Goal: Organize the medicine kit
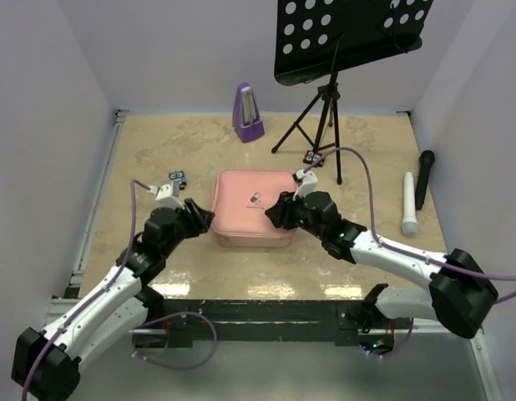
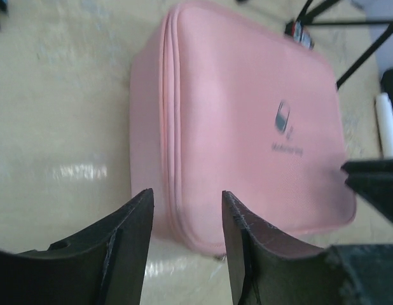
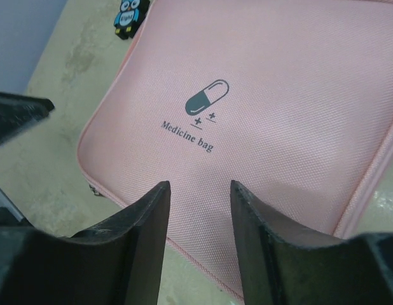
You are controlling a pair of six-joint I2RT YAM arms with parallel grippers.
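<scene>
A pink medicine bag (image 1: 245, 213), closed, printed with a capsule and "Medicine bag" (image 3: 187, 136), sits squarely in the middle of the table. My left gripper (image 1: 199, 219) hangs just off the bag's left side, its fingers apart above the bag's edge in the left wrist view, holding nothing that shows. My right gripper (image 1: 283, 215) is over the bag's right front part, fingers apart above the printed lid in the right wrist view, also with nothing visible between them.
A purple metronome (image 1: 248, 125) stands at the back, a black music stand (image 1: 333, 88) at the back right. A white cylinder (image 1: 409, 205) and black microphone (image 1: 422, 180) lie far right. Small dark objects (image 1: 177, 178) lie behind the bag. Table front is clear; a small dark object lies on the left, beside the bag's back left corner.
</scene>
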